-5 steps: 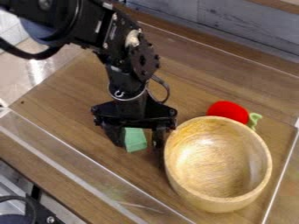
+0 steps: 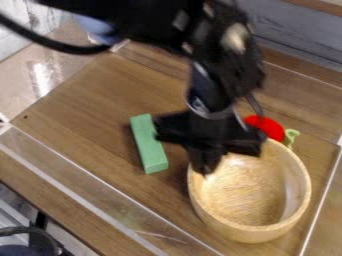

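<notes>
My black gripper [image 2: 205, 155], motion-blurred, hangs over the left rim of a wooden bowl [image 2: 251, 215]. It is shut, with nothing visible between its fingers. A green block [image 2: 148, 143] lies on the wooden table to the left of the bowl. Behind the bowl, partly hidden by the gripper, is a red object [image 2: 265, 126] with a green tip, resembling a tomato or strawberry.
The wooden table [image 2: 80, 120] is otherwise clear on the left. Its front edge and a rail run along the lower left, with dark cables beyond. A wall stands at the back.
The gripper has moved up and right from over the green block toward the bowl. The block is uncovered and still on the table.
</notes>
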